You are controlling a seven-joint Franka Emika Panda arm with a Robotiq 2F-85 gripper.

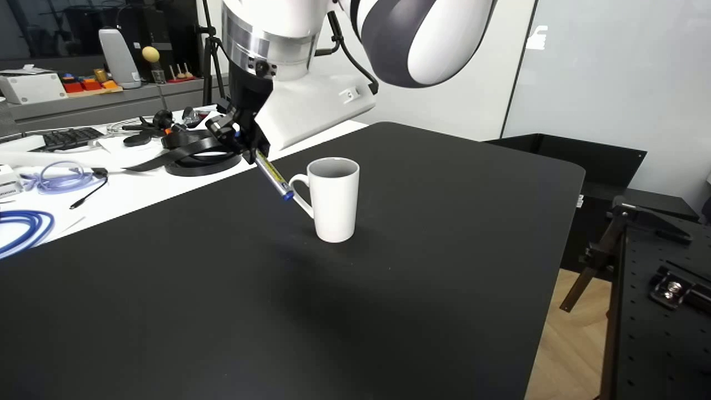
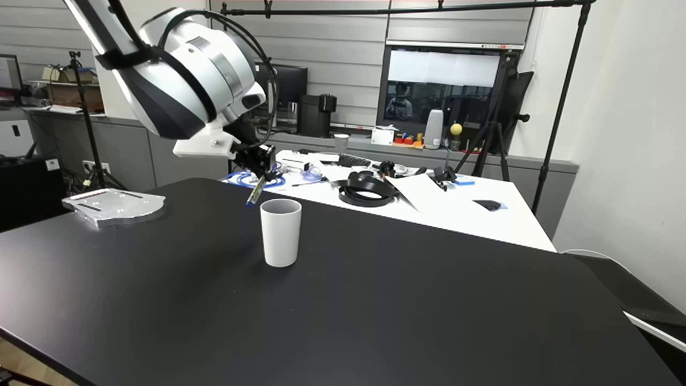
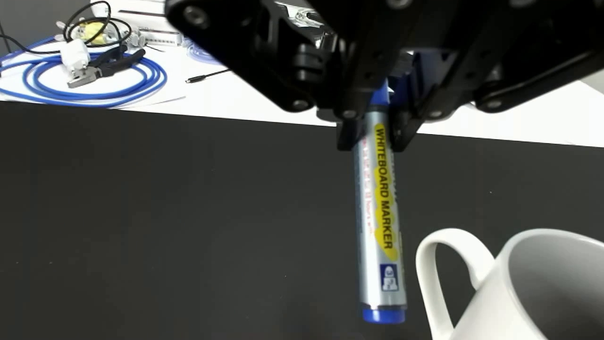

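Note:
A silver whiteboard marker with blue ends (image 3: 380, 226) is pinched in my gripper, which is shut on its upper part. The marker (image 1: 271, 174) slants down in exterior view 1, its lower blue end beside the mug's handle; whether they touch I cannot tell. Upright on the black table stands a white mug (image 1: 335, 203), empty as far as its visible inside shows. In the wrist view the mug (image 3: 509, 294) is at the lower right, handle toward the marker. From the other side, the mug (image 2: 281, 232) stands right of and below the marker (image 2: 255, 192).
The black table (image 1: 433, 286) is bare around the mug. A white table (image 1: 153, 180) adjoins it, carrying black tape rolls (image 1: 200, 156) and blue cable (image 1: 26, 230). A flat metal plate (image 2: 119, 205) lies near the black table's far left edge in exterior view 2.

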